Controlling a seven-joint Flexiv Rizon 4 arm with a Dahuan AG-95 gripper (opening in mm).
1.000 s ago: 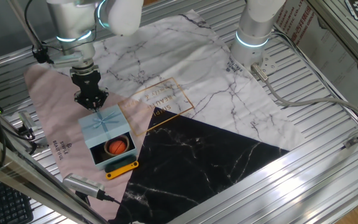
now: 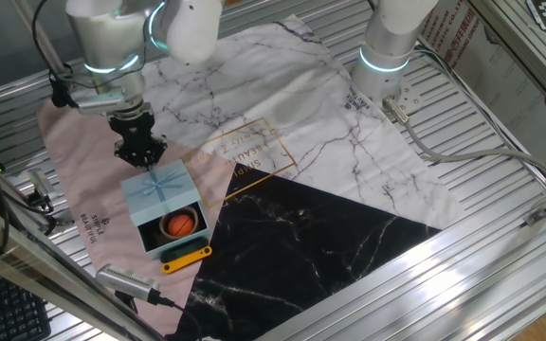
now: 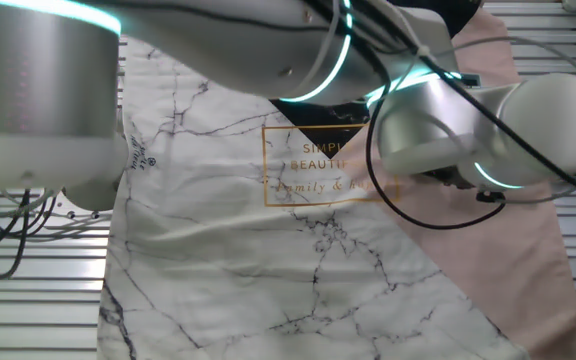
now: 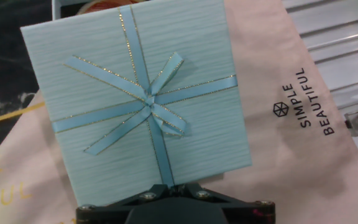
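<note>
The light blue lid (image 2: 162, 189), tied with a ribbon bow (image 4: 151, 99), lies over the rear part of the blue box (image 2: 174, 248). At the box's uncovered front, an orange ball (image 2: 180, 224) shows inside a round rim. My gripper is at the lid's rear edge, its fingertips together where the ribbon meets that edge. Whether the edge is pinched between them is hidden. In exterior view 2 the arm blocks sight of the box and the fingers.
An orange-yellow bar (image 2: 187, 260) lies at the box's front side. A silver device (image 2: 129, 282) with a cable stands near the front left. The marble-patterned cloth (image 2: 311, 218) to the right is clear.
The arm's wrist housing has sunk and shifted slightly, while the fingertips remain at the lid's rear edge. Lid, box and ball look unmoved.
</note>
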